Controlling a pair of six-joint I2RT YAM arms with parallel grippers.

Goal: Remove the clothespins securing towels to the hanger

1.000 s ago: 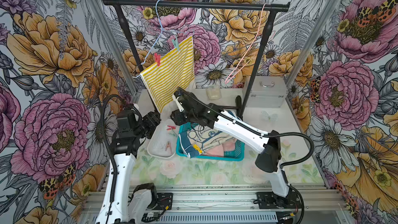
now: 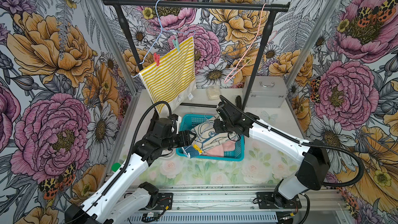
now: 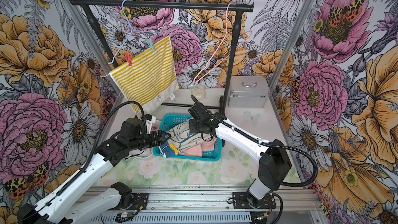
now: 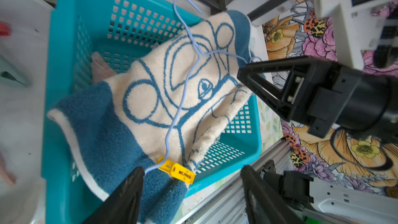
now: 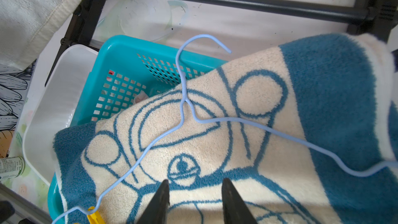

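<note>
In the teal basket (image 4: 62,78) lies a cream and blue towel (image 5: 215,157) with a light blue hanger (image 5: 248,123) on top of it. A yellow clothespin (image 4: 177,171) sits on the hanger's lower corner over the towel's blue end. My left gripper is open just in front of that clothespin, which is not between its fingertips. Above the towel's middle, my right gripper stands open and empty. On the rack hangs a yellow-striped towel (image 2: 170,72), with a red clothespin (image 2: 156,59) and a green clothespin (image 2: 176,44) at its top edge.
A white bin (image 5: 53,99) holding loose clothespins stands left of the basket. A pink hanger (image 2: 247,49) hangs from the rack bar (image 2: 199,4). A metal case (image 2: 265,91) stands at the back right. The table front (image 2: 252,170) is clear except for a green-lidded can at the left.
My left gripper has moved right from over the white bin to the basket's left end. My right gripper has swung right and away from the bin over the towel.
</note>
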